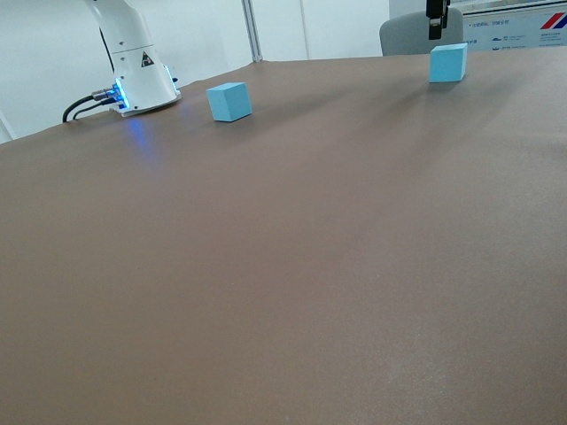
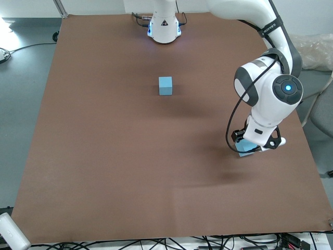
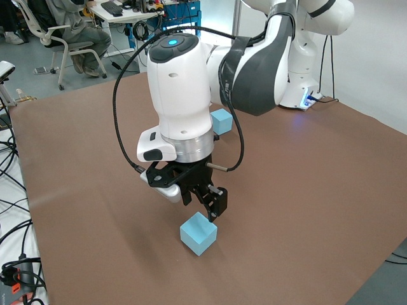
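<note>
A light blue cube [image 2: 165, 86] sits mid-table in the left view, also visible toward the middle of the top view [image 1: 229, 102] and behind the arm in the right view [image 3: 222, 121]. A second blue cube [image 2: 244, 148] [image 1: 448, 63] [image 3: 198, 235] lies farther right, directly below the black gripper [image 3: 208, 204]. In the top view the gripper's dark tip [image 1: 436, 19] hangs just above that cube, apart from it. Whether the fingers are open or shut is unclear.
The brown tabletop [image 2: 130, 146] is otherwise bare. The white robot base [image 2: 164, 28] stands at the back edge with cables. A white cylinder [image 2: 13, 233] and wiring lie beyond the near edge; a grey chair [image 2: 322, 109] is off to the right.
</note>
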